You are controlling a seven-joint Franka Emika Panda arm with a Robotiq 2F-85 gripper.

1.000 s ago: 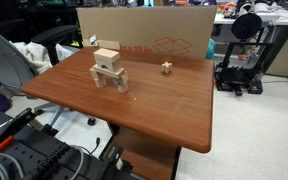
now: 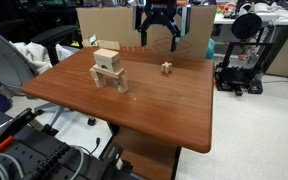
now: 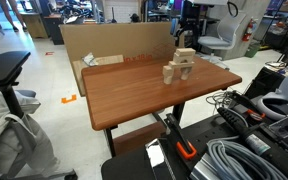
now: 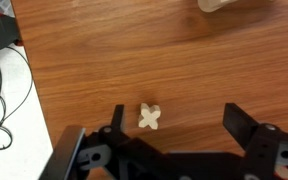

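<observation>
My gripper (image 2: 158,44) hangs over the far part of the table, in front of the cardboard, with its two fingers well apart and nothing between them. In the wrist view the open gripper points down at the brown tabletop. A small pale cross-shaped piece (image 4: 149,116) lies below, nearer the left finger. From exterior view 1, this small piece (image 2: 166,67) rests alone on the table, below and slightly right of the gripper. To its left stands a stack of pale wooden blocks (image 2: 107,57), topped by a rectangular block.
A cardboard panel (image 2: 189,38) stands along the table's far edge. The tabletop (image 2: 164,105) is bare at the front and right. A grey chair (image 2: 9,60) is at the left. In the wrist view, part of another pale block (image 4: 216,3) shows at the top edge.
My gripper has come into exterior view 1 from above. It has moved down and right toward the small piece, its fingers still apart. The blocks have not moved.
</observation>
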